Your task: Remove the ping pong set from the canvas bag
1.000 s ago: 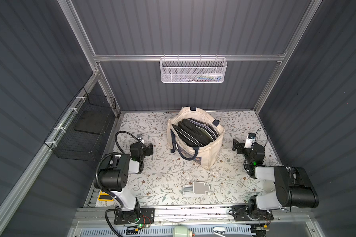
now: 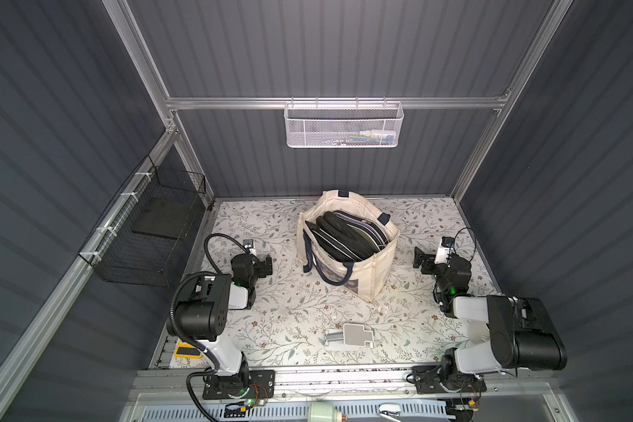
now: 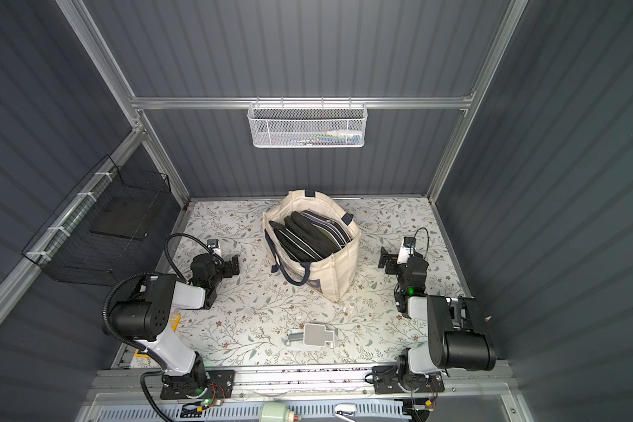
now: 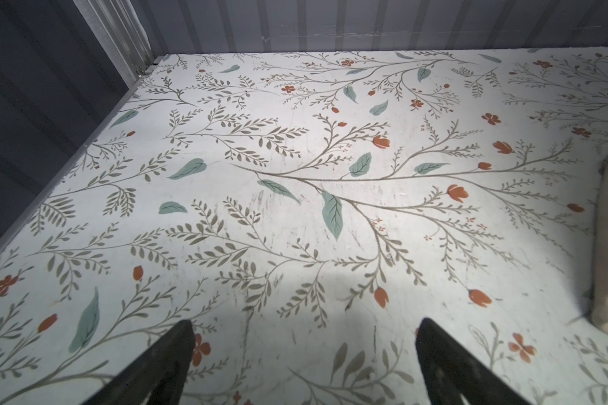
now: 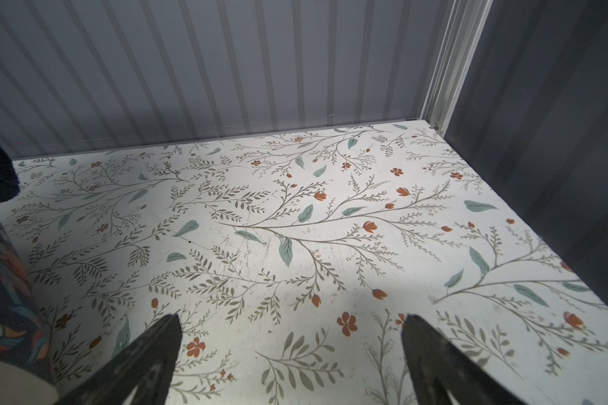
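Note:
A cream canvas bag (image 2: 372, 277) (image 3: 334, 277) with navy straps stands in the middle of the table. Dark padded cases with striped zips (image 2: 341, 232) (image 3: 309, 235) fill it; I cannot tell which is the ping pong set. My left gripper (image 2: 256, 263) (image 3: 225, 266) is open and empty, left of the bag, whose edge shows at the right of the left wrist view. My right gripper (image 2: 424, 259) (image 3: 390, 258) is open and empty, right of the bag, which shows at the left edge of the right wrist view.
A grey-white device (image 2: 355, 336) lies at the front of the table (image 2: 295, 316). A white mesh basket (image 2: 341, 126) hangs on the back wall, a black wire basket (image 2: 130, 260) on the left wall. Bare table surrounds the bag behind both grippers.

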